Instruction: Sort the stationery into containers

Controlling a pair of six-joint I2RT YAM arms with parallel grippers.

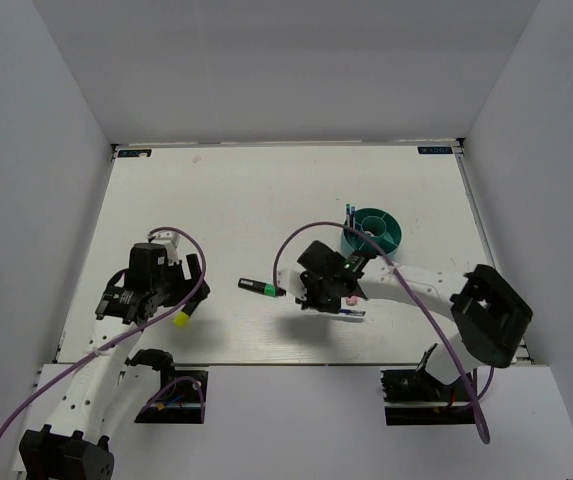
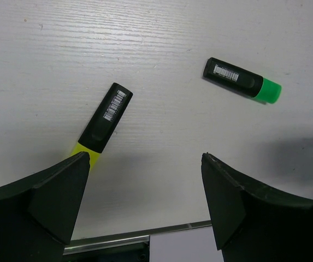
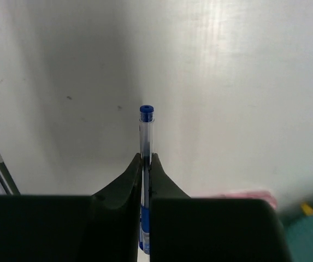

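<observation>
A clear pen with blue ends point(image 3: 147, 131) is pinched by my right gripper, shut on its barrel. In the right wrist view the table behind it looks blurred, and the pen appears lifted off the surface. A black highlighter with a green cap point(image 2: 235, 78) lies mid-table. Another black highlighter, yellow-capped point(image 2: 106, 120), lies below my left gripper, which stands open and empty above the table. The teal round container point(image 1: 394, 238), divided into compartments, stands at the right, with dark and blue pens point(image 1: 350, 218) in its left side.
Something small and pink point(image 1: 352, 300) sits just in front of the right arm; it also shows blurred in the right wrist view. The back of the white table point(image 1: 226, 190) is bare. A metal rail point(image 2: 107, 242) runs along the front edge.
</observation>
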